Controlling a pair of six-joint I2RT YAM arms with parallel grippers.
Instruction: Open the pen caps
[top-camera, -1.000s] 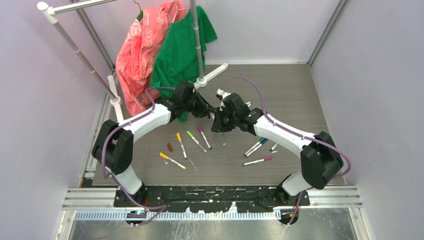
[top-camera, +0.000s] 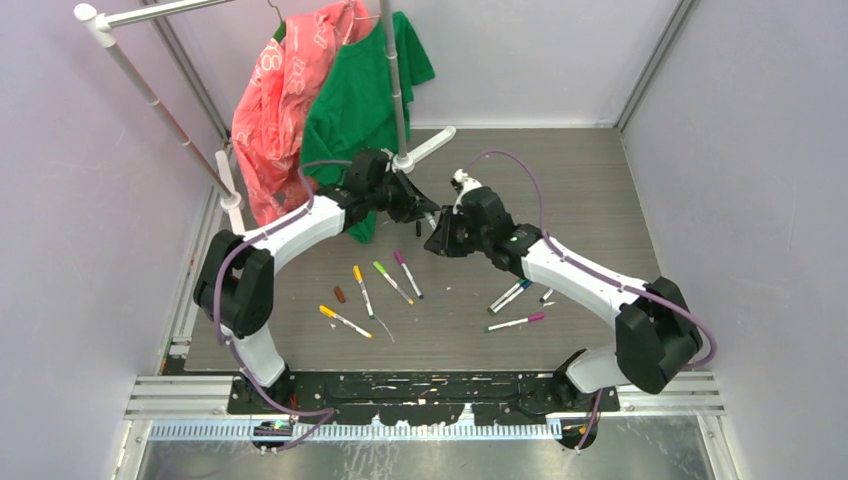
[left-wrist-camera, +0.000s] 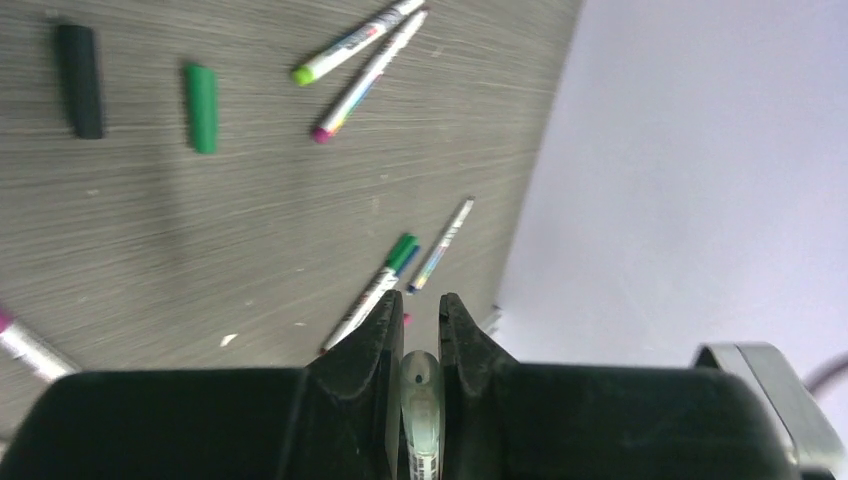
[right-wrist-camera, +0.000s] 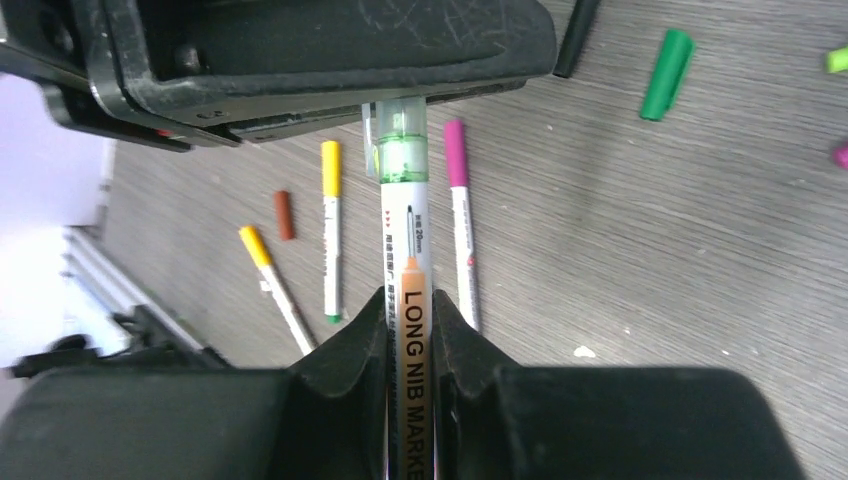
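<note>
Both grippers meet above the table's middle. My right gripper is shut on the white barrel of a marker (right-wrist-camera: 405, 240) reading "LONG NIB MARKER". My left gripper is at the marker's pale translucent end (right-wrist-camera: 403, 140), its fingers close around that end (left-wrist-camera: 421, 400). Loose caps lie below: a black one (left-wrist-camera: 80, 80), a green one (left-wrist-camera: 201, 108) and a brown one (top-camera: 340, 294). Capped markers lie around them, among them magenta (top-camera: 408, 272), green (top-camera: 393, 282) and yellow (top-camera: 344, 320) ones.
A garment rack (top-camera: 150, 100) with red (top-camera: 275, 100) and green (top-camera: 350, 100) clothes stands at the back left. Walls (top-camera: 760, 200) enclose the table. The back right of the table (top-camera: 570, 170) is bare.
My left wrist has shifted slightly; the pale marker end now shows between the two grippers.
</note>
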